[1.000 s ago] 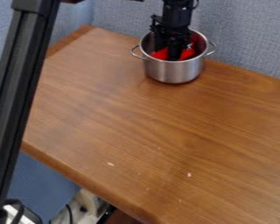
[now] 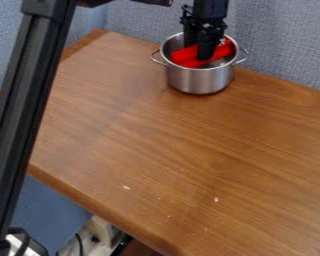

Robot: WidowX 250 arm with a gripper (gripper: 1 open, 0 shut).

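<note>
A steel pot [image 2: 198, 78] with two wire handles stands on the wooden table near the back wall. A red object [image 2: 190, 56] lies inside it, reaching up toward the rim on the right. My black gripper [image 2: 203, 48] hangs over the pot, its lower part down at the red object. Whether its fingers are open or shut on that object is hard to tell at this size.
The wooden table [image 2: 163, 170] is clear apart from the pot and a few small specks. Padded grey walls border it at the back. A long black rail [image 2: 23, 120] runs along the left, with cables at the lower left.
My gripper has risen slightly and shifted a little right, and more of the red object shows in the pot, tilted up toward the right. The pot has stayed in place.
</note>
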